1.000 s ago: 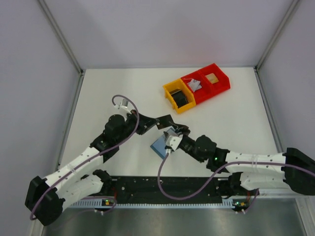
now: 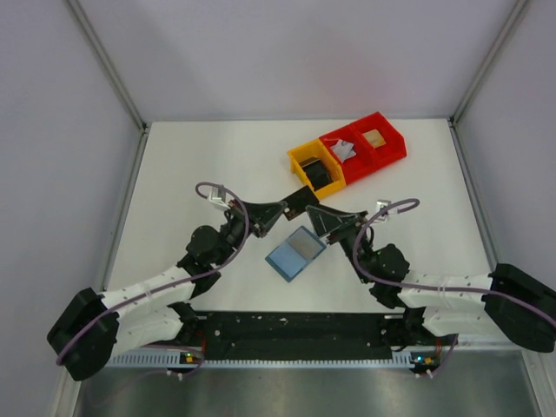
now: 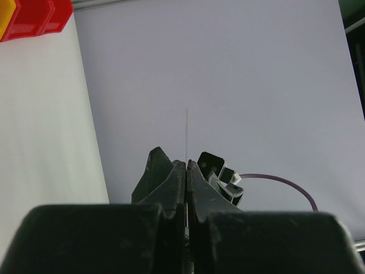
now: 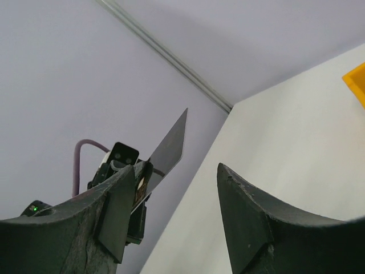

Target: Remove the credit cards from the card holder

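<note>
A thin dark card is gripped by one end in my left gripper, which is shut on it above the table. In the left wrist view the card is edge-on, a fine upright line above the closed fingertips. Close to the card's free end, my right gripper is open with nothing between its fingers. The card appears as a grey sheet past them in the right wrist view. On the table below lies a flat blue-and-grey piece; whether it is the card holder, I cannot tell.
A yellow bin with dark flat items stands at the back, touching red bins that hold a white packet and a tan piece. The table's left side is clear.
Over the last second the right gripper has turned and spread its fingers, moving off the card. The left gripper, with the card in it, has shifted slightly right and toward the back.
</note>
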